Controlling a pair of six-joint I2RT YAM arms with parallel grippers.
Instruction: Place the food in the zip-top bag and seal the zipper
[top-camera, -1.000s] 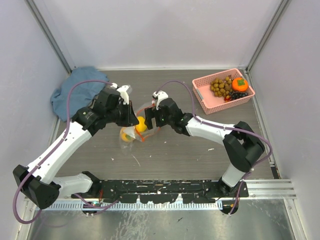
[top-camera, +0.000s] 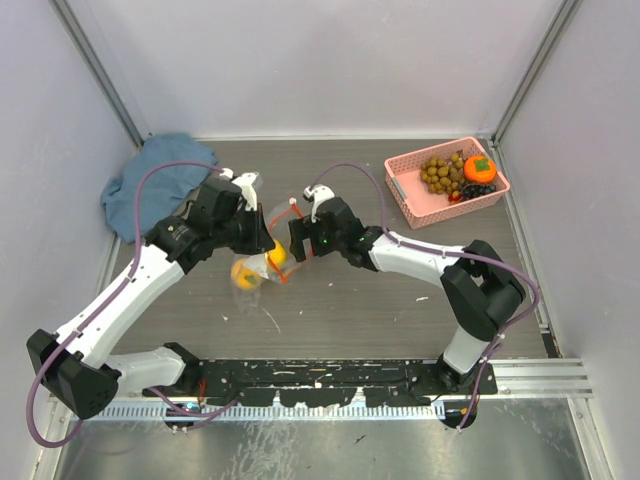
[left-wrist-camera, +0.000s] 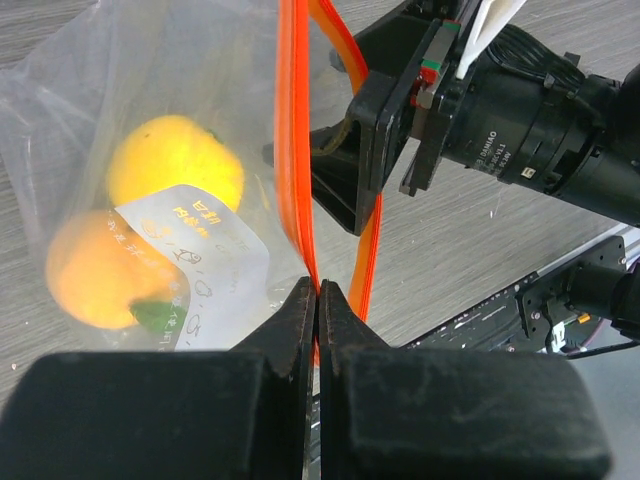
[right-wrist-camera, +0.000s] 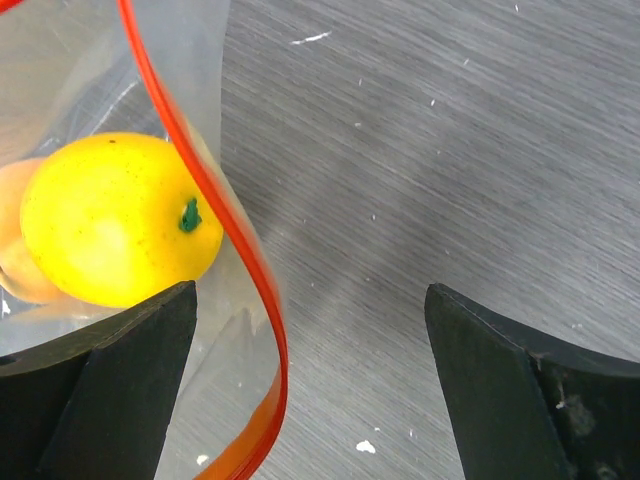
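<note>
A clear zip top bag (left-wrist-camera: 60, 110) with an orange-edged mouth hangs tilted near the middle of the table. Inside it lie a yellow fruit (right-wrist-camera: 120, 220) and an orange fruit (left-wrist-camera: 100, 275) with a green leaf, partly covered by a white label (left-wrist-camera: 205, 265). My left gripper is shut on the orange edge (left-wrist-camera: 293, 140) of the bag. At the mouth, my right gripper stands open; in its wrist view the orange rim (right-wrist-camera: 245, 235) runs between its fingers, close to the left one, with nothing gripped.
A pink basket (top-camera: 412, 207) at the back right holds an orange persimmon (top-camera: 480, 170), brownish round fruit (top-camera: 436, 175) and dark grapes (top-camera: 477, 190). A blue cloth (top-camera: 145, 185) lies at the back left. The table's right front is clear.
Both fruits have shifted to the lower left inside the bag. My right gripper went slightly left. The left arm stays nearly still.
</note>
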